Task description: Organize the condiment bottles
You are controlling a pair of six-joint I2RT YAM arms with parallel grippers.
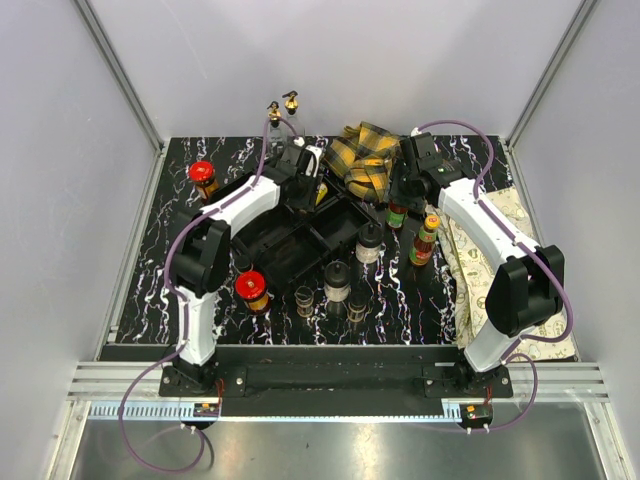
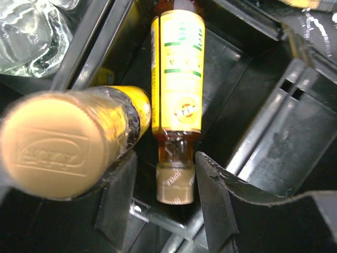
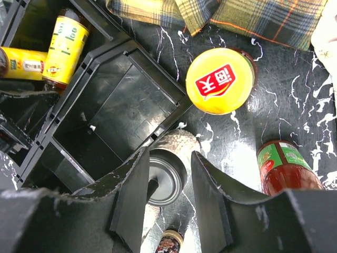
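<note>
My left gripper stands open above a black divided organizer (image 1: 288, 256). Between its fingers are the neck and tan cap of a yellow-labelled bottle (image 2: 178, 79) lying in a compartment; no grip shows. A second yellow-labelled bottle (image 2: 55, 142) has its cap toward the camera, beside the left finger. At the right, my open right gripper hangs over the table, its fingers apart. A dark-lidded jar (image 3: 167, 176) shows below and between them, not visibly gripped. A yellow-lidded jar (image 3: 220, 80) and a red sauce bottle (image 3: 287, 166) stand near it.
Red-lidded jars (image 1: 252, 290) stand outside the organizer, with small bottles (image 1: 305, 300) and a dark-lidded jar (image 1: 337, 281) in front. Pump bottles (image 1: 291, 104) and a plaid cloth (image 1: 362, 160) are at the back. Free table lies at the front right (image 1: 415, 310).
</note>
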